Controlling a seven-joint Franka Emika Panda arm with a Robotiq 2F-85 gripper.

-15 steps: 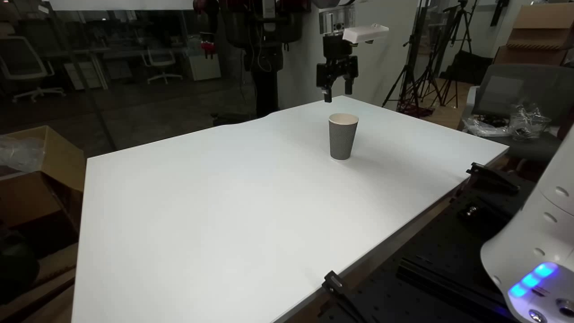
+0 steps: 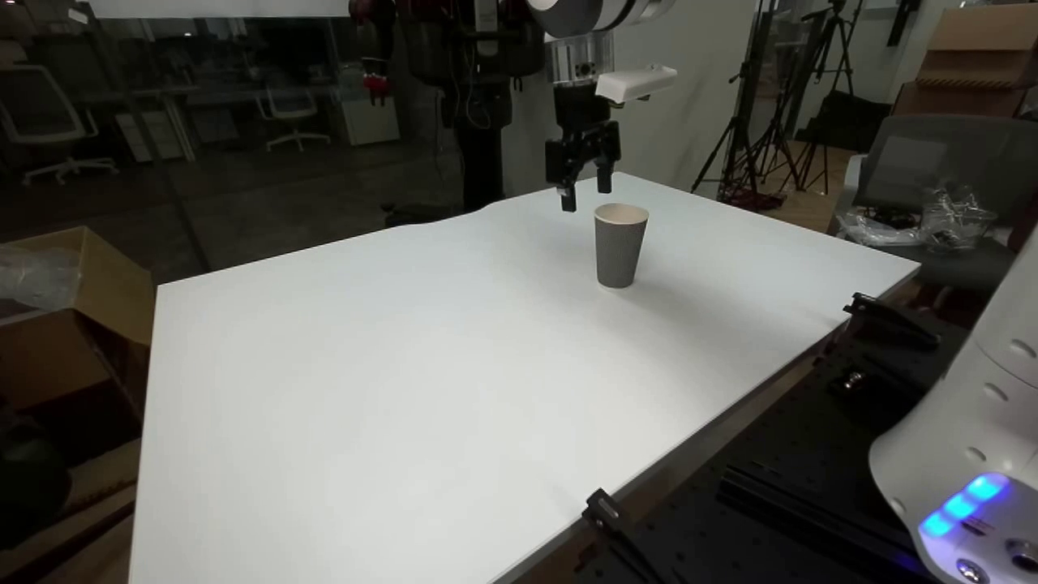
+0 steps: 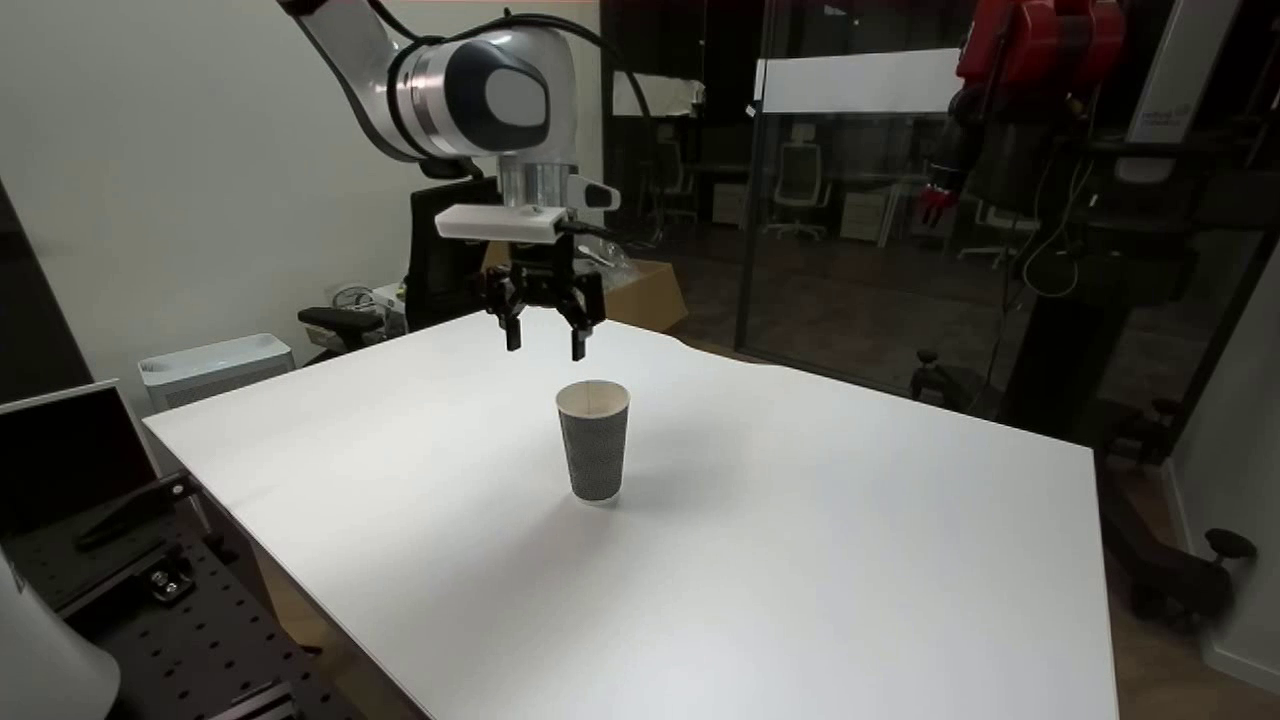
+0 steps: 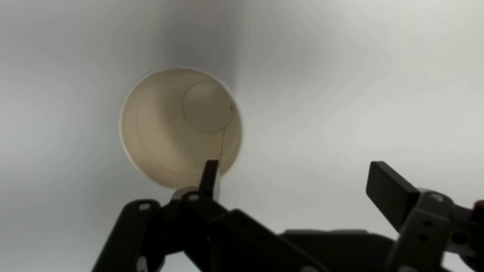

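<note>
A grey paper cup (image 2: 619, 248) with a pale inside stands upright on the white table (image 2: 389, 370). Seen from the wrist, the cup (image 4: 174, 131) lies left of centre, and its empty inside and round bottom show. My gripper (image 3: 546, 350) is open above the tabletop, its fingertips higher than the cup's rim in exterior view 2. One finger (image 4: 209, 179) overlaps the near edge of the cup's mouth in the wrist view. The other finger (image 4: 392, 192) is well to the right, over bare table. Nothing is between them.
Bare tabletop surrounds the cup on all sides. Black clamps (image 2: 608, 511) grip the table edge near the robot base (image 2: 973, 467). A chair (image 2: 973, 195) and tripods (image 2: 769, 126) stand beyond the table.
In exterior view 1 my gripper has moved left and come down toward the level of the cup's rim. The cup has not moved.
</note>
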